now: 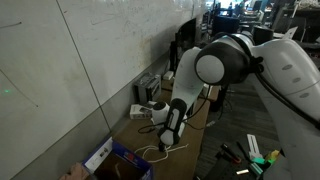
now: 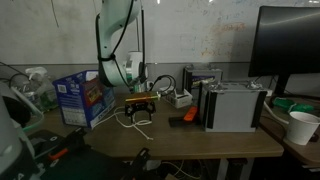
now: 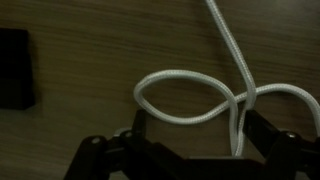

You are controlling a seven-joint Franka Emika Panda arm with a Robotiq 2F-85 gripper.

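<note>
A white rope [image 3: 185, 74] lies on the dark wooden table, making a loop that crosses itself near the centre right of the wrist view. One strand of it runs up to the top edge, another off to the right. My gripper stands open at the bottom of that view, with rope strands showing between its fingers but not clamped. Exterior view 2 has the gripper [image 2: 139, 113] pointing down, low over the tabletop, with the rope [image 2: 133, 125] around and in front of it. How far the fingertips are from the table is hard to tell.
A blue box [image 2: 78, 100] stands on the table left of the arm in exterior view 2. To the right are a black-and-red object [image 2: 185, 119], a grey box-shaped device [image 2: 232, 108], a monitor and a white mug [image 2: 301, 128]. A black object [image 3: 15, 68] borders the wrist view's left.
</note>
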